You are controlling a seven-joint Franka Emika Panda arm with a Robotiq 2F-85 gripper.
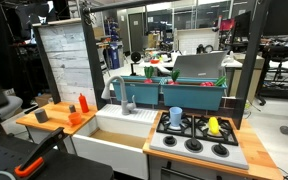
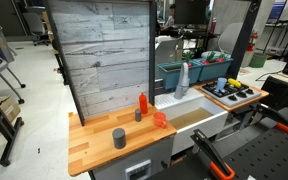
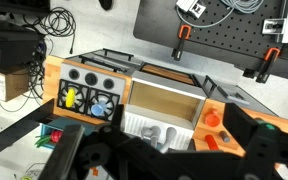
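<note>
My gripper is open; its dark fingers stand wide apart at the bottom of the wrist view, with nothing held between them. Beneath it lies a toy kitchen counter. On the stove (image 1: 197, 150) at the right are a blue cup (image 1: 175, 116) and a yellow object (image 1: 214, 127). The left wooden counter (image 2: 89, 150) bears an orange-red bowl (image 2: 160, 119), a red bottle (image 2: 143, 103), a grey cup (image 2: 119, 138) and a smaller grey cup (image 2: 138, 115). Between the two sides is an empty-looking sink basin (image 1: 119, 139). Where the fingers reach in the exterior views is unclear.
A grey faucet (image 1: 125, 94) rises behind the sink. Blue planter boxes (image 1: 192, 95) and a whitewashed plank wall (image 2: 124, 70) bound the back. Dark rails with red ends (image 2: 213, 158) stand on the black table in front. Loose cable (image 3: 219, 12) lies on that table.
</note>
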